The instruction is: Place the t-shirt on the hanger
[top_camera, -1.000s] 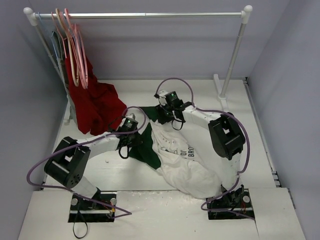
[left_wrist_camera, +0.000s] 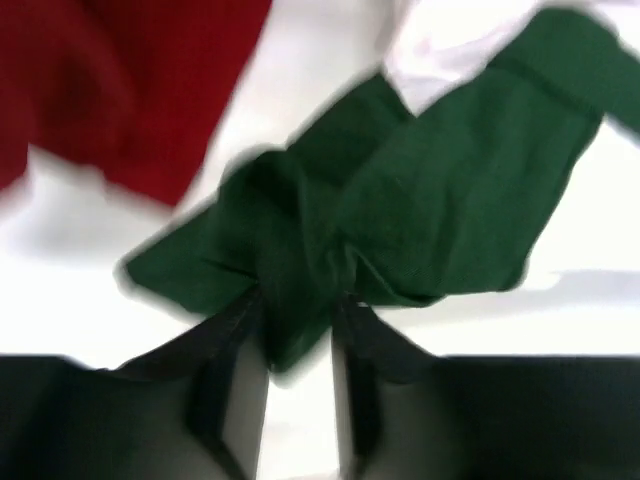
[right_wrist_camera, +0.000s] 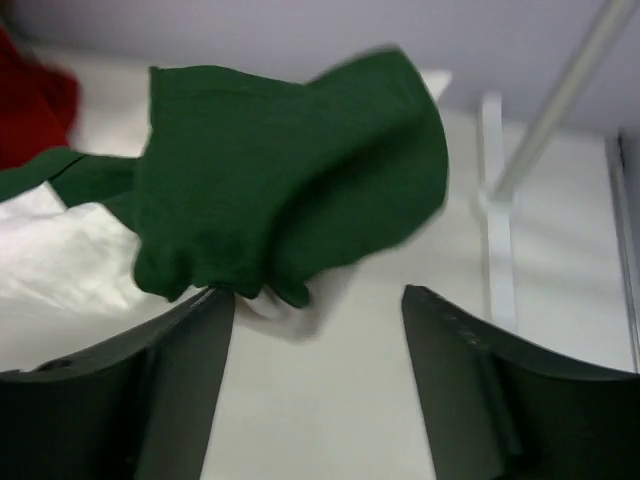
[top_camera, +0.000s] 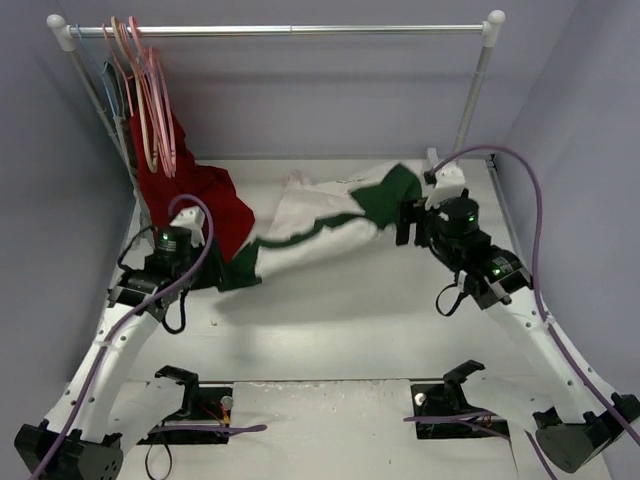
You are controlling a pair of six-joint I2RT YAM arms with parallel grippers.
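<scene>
A white t-shirt (top_camera: 318, 252) with dark green sleeves stretches across the work surface between my two grippers. In the left wrist view its blurred green sleeve (left_wrist_camera: 420, 210) hangs down to my left gripper. The fingers there stand a little apart, with the green cloth's lower end between or just behind them. My right gripper is open wide. Another green sleeve (right_wrist_camera: 290, 170) lies in front of it, its lower edge close to the left finger. Pink and beige hangers (top_camera: 150, 110) hang at the rail's left end.
A red garment (top_camera: 205, 205) hangs at the left, close to my left arm. The metal rail (top_camera: 330, 30) spans the back, its right post (top_camera: 475, 90) behind my right gripper. The surface (top_camera: 320, 340) in front of the shirt is clear.
Both arms raised the shirt towards the back, and it now lies stretched sideways with its print out of sight. My right gripper has moved right and forward; the left has come down slightly.
</scene>
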